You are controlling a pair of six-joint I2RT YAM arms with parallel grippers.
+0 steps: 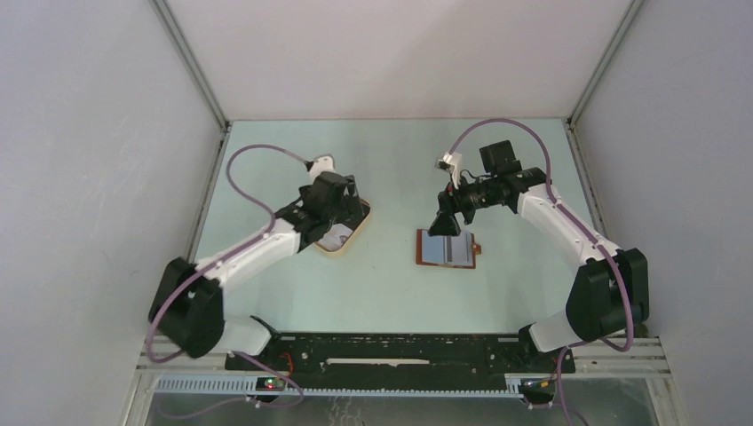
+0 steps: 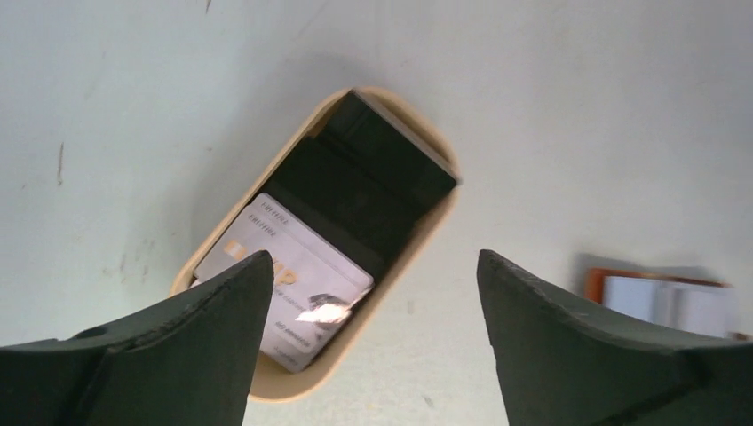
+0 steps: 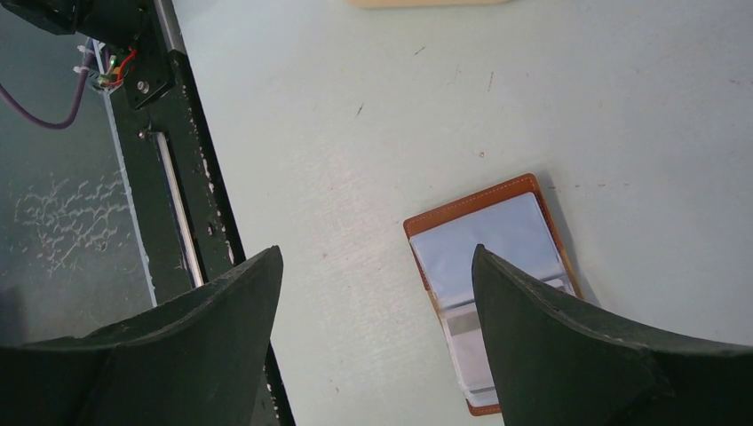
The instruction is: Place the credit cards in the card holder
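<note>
A pale card with orange print (image 2: 293,280) lies in the lower half of a tan-rimmed oblong tray (image 2: 404,271); a dark box-like piece (image 2: 386,153) fills the tray's upper end. My left gripper is above the tray, its fingers wide apart with nothing between them. In the top view its arm partly covers the tray. The brown-edged card holder (image 3: 472,206) lies flat on the table, showing pale panels inside. Over its far edge hovers my right gripper, open and empty; one finger (image 3: 568,346) hides part of the holder.
Bare white table (image 1: 391,297) separates the tray from the holder. A dark rail (image 1: 391,355) runs along the front edge, and a wall (image 1: 400,62) closes off the back.
</note>
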